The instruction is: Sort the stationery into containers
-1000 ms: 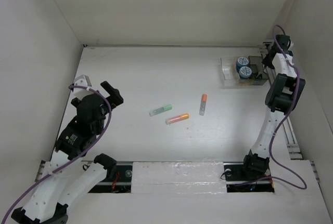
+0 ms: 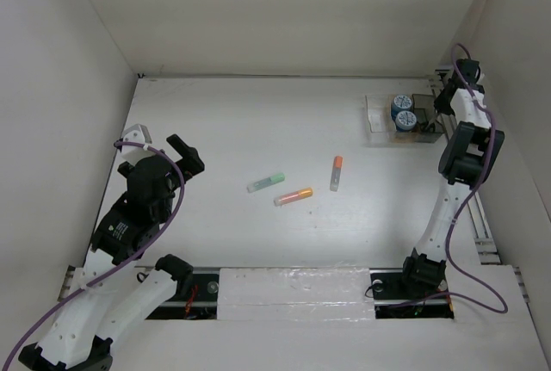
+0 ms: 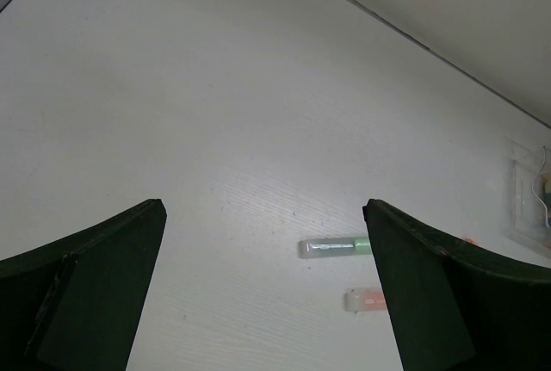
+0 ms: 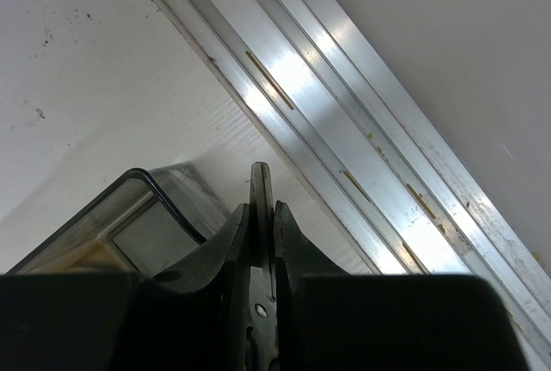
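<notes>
In the right wrist view my right gripper is shut on metal scissors (image 4: 260, 183); a narrow blade tip sticks out past the fingers and the pivot shows below. These fingers are at the right end of a clear divided container (image 2: 379, 137) at the back right. Whether the scissors are inside its rim, I cannot tell. My left gripper stands open and empty over bare table. Three tube-like pieces lie mid-table: one green-capped (image 2: 266, 182), one orange-yellow (image 2: 294, 197) and one orange-capped (image 2: 336, 173).
Two round blue jars with pale lids (image 2: 405, 120) occupy the container's middle; its left section looks empty. A metal rail (image 4: 284, 87) and the right wall lie close beside the right gripper. Wide free table lies at centre and left.
Very little differs. The right gripper appears to have shifted slightly at the container's right end since one second ago; the left arm and the loose pieces are still.
</notes>
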